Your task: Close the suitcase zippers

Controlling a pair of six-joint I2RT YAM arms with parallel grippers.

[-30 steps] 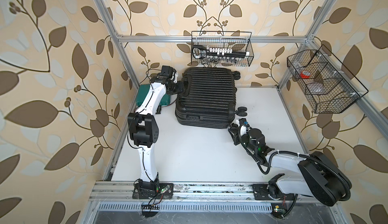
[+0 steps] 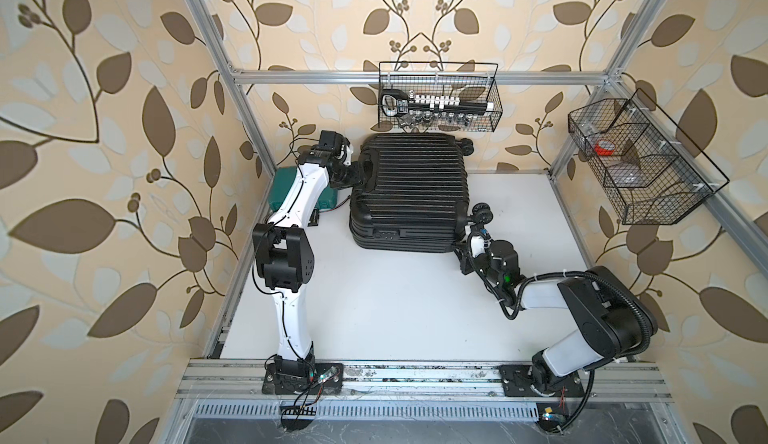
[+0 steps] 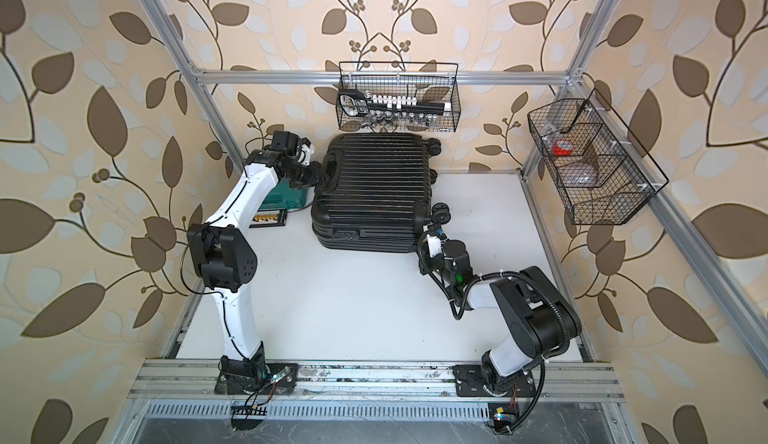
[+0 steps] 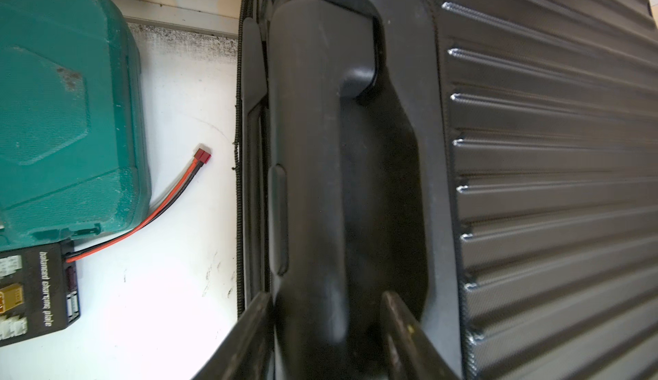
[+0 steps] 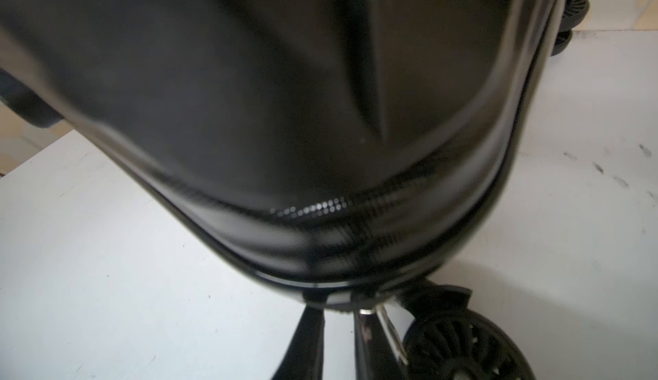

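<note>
A black ribbed suitcase [image 2: 414,187] lies flat on the white table. In the left wrist view its side handle [image 4: 308,174] runs between the fingers of my left gripper, which stands part open with a gap right of the handle. The zipper tape [image 4: 240,195] runs along that side. My right gripper is at the suitcase's front right corner, its fingers a little apart, with white table showing between them. A thin metallic zipper pull [image 5: 389,332] hangs beside the right-hand finger. The corner hides where the fingertips touch.
A wheel [image 5: 462,345] sits close to the right of my right gripper. A teal case [image 4: 61,112] and a charging plate [image 4: 41,291] with a red-black cable lie left of the suitcase. The table's front is clear.
My right arm has moved slightly inward and forward at the corner. The suitcase's front has shifted a little to the right, and the near wheel has turned. The left arm looks still.
</note>
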